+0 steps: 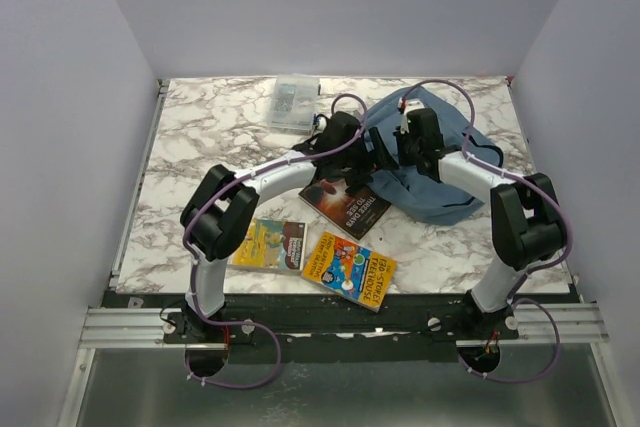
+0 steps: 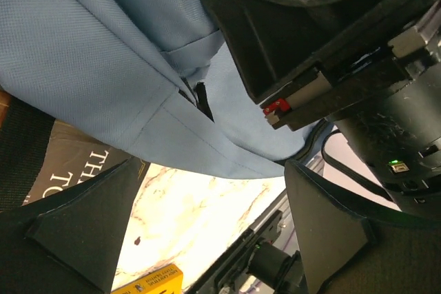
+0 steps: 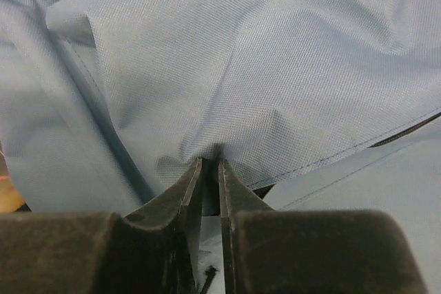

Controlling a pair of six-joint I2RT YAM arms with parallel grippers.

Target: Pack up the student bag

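The light blue bag (image 1: 440,197) lies crumpled at the right of the table, also filling both wrist views. My left gripper (image 1: 375,152) is over the bag's left part; in the left wrist view its fingers (image 2: 83,232) stand apart, with blue fabric and a book beyond. My right gripper (image 1: 405,142) is over the bag's middle; in the right wrist view its fingertips (image 3: 186,204) are close together against the fabric, and whether they hold it is unclear. A dark book (image 1: 345,207) lies partly beside and under the bag's left edge.
Two books, a yellow one (image 1: 268,245) and a bright cartoon one (image 1: 350,269), lie at the front. A clear case (image 1: 293,102) stands at the back. The table's left side is clear.
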